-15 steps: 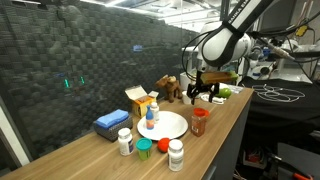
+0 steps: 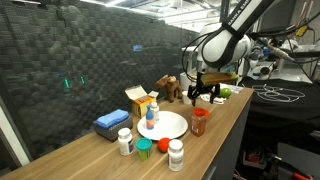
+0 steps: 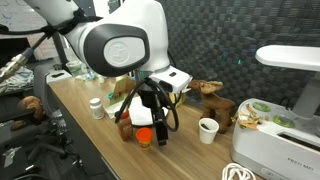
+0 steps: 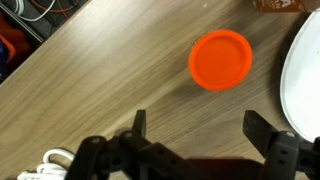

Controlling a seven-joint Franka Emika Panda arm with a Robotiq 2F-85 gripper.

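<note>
My gripper stands open above the wooden tabletop, with nothing between its fingers. Ahead of the fingers in the wrist view is a round orange cup or lid (image 4: 220,60), seen from above and clear of both fingers. Exterior view 2 shows this orange item (image 3: 145,138) on the table beneath the arm. A brown jar (image 4: 280,4) is cut off by the wrist view's top edge; exterior view 1 shows the jar (image 2: 198,127) in front of the orange item. A white plate (image 4: 306,80) lies to the right in the wrist view.
Bottles stand at the plate, with a blue-topped box (image 2: 114,122), white jars (image 2: 176,155), a green cup (image 2: 144,148) and a red ball (image 2: 163,145) nearby. A white cup (image 3: 208,130) and antlered toy animal (image 3: 214,105) stand behind. Bare wood surrounds the orange item's left side.
</note>
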